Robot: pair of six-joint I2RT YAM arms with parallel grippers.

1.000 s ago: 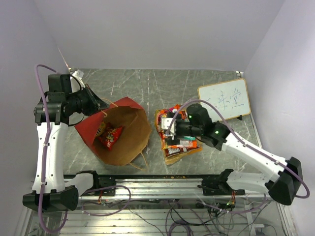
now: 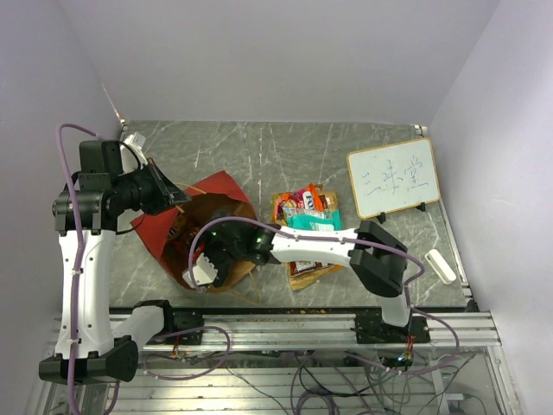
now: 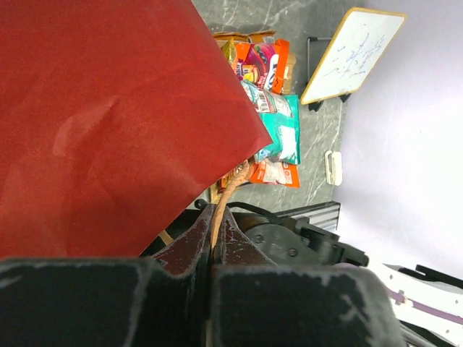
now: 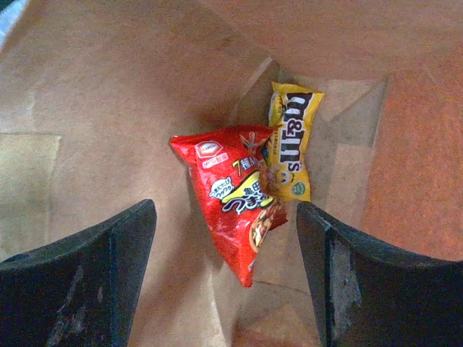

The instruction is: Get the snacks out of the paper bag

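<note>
A red paper bag [image 2: 155,228] lies on its side, its brown mouth facing right. Its twisted handle [image 3: 230,189] is pinched in my left gripper, which is shut on it. Inside the bag, a red snack packet [image 4: 235,195] leans over a yellow M&M's packet [image 4: 291,137]. My right gripper stands open at the bag's mouth, its fingers on either side of the red packet in the right wrist view, with nothing gripped. From above, the right arm hides much of the opening.
Several snack packets lie in a pile right of the bag, among them a teal packet [image 2: 313,221] and an orange one [image 2: 309,200]. A whiteboard [image 2: 394,178] on a stand and a white eraser [image 2: 441,266] are farther right. Bare table [image 2: 199,143] shows behind the bag.
My right gripper has swung left from over the snack pile to the bag's mouth, now covering much of it. The left arm has shifted slightly left, still at the handle.
</note>
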